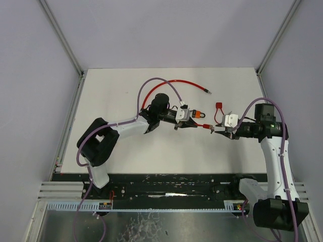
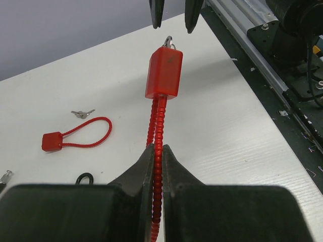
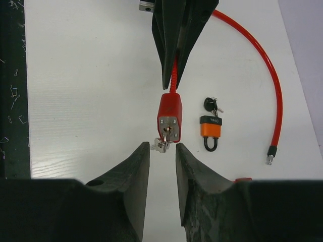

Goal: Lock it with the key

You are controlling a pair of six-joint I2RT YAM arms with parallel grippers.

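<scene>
A red cable lock (image 1: 207,126) hangs level from my left gripper (image 1: 193,123), which is shut on its braided loop. In the left wrist view its red body (image 2: 163,73) points away from my left fingers (image 2: 139,206). A key (image 3: 161,145) with a ring sits in the lock's end face, seen in the right wrist view. My right gripper (image 1: 217,127) stands part open just short of the key, with nothing visible between its fingertips. A loose key (image 2: 83,114) lies on the table.
An orange padlock with keys (image 3: 210,128), a second red cable lock (image 1: 218,106) and a long red cable (image 1: 181,81) lie on the white table (image 1: 111,88). The table's front left is clear; a dark rail runs along the front edge.
</scene>
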